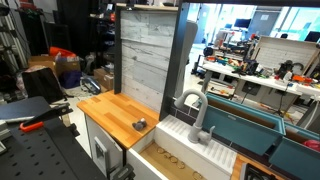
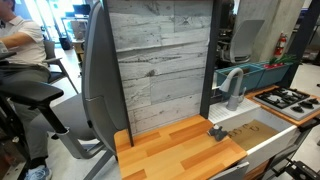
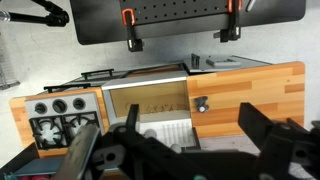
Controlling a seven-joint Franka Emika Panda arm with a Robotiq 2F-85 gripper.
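A small silver metal object (image 1: 139, 124) sits on the wooden countertop (image 1: 112, 113), close to the sink side. From the other exterior view the same object (image 2: 217, 132) is at the counter's edge beside the sink basin. Looking down in the wrist view, I see the silver object (image 3: 201, 104) at the left part of the wood. My gripper is open, its dark fingers spread wide at the lower part of the wrist view, with nothing held between them. It appears well above the counter. Neither exterior view clearly shows the gripper.
A white sink unit (image 1: 222, 155) with an open wood-bottomed basin (image 1: 168, 162) adjoins the counter. The tall faucet (image 1: 196, 110) rises behind it. Left in the wrist view is a stove (image 3: 62, 122). A whitewashed plank panel (image 2: 165, 65) stands behind the counter, whose remaining wood is clear.
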